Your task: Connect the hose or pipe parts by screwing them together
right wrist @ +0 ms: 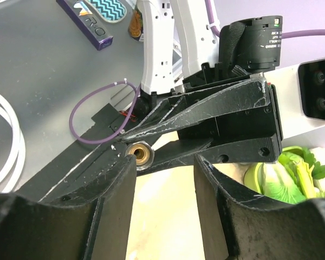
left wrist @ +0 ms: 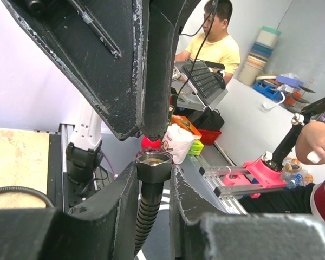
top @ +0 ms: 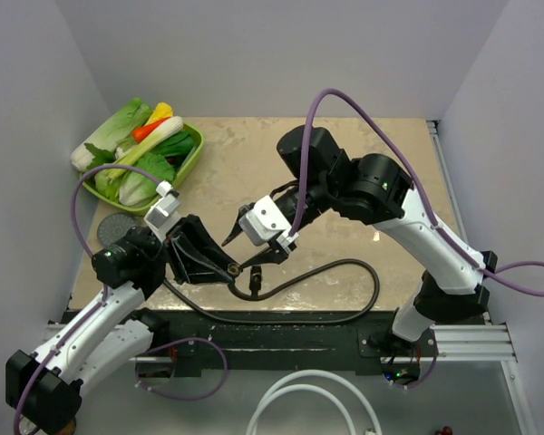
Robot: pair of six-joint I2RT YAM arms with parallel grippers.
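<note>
A black ribbed hose with a brass-lined metal nut (left wrist: 154, 162) stands upright in my left gripper, held just under the nut; the nut (right wrist: 138, 154) faces my right wrist camera. In the top view my left gripper (top: 228, 270) meets the hose's end at centre. My right gripper (top: 258, 252) stands open just above and right of it; in its own view, between the fingers nothing is held. A dark fitting (top: 256, 281) shows below them in the top view. The hose (top: 372, 285) loops across the counter's front.
A green basket of vegetables (top: 140, 159) sits back left, beside a grey round shower head (top: 116, 227). The counter's back right (top: 390, 136) is clear. White tubing (top: 299, 381) lies below the front edge; walls close both sides.
</note>
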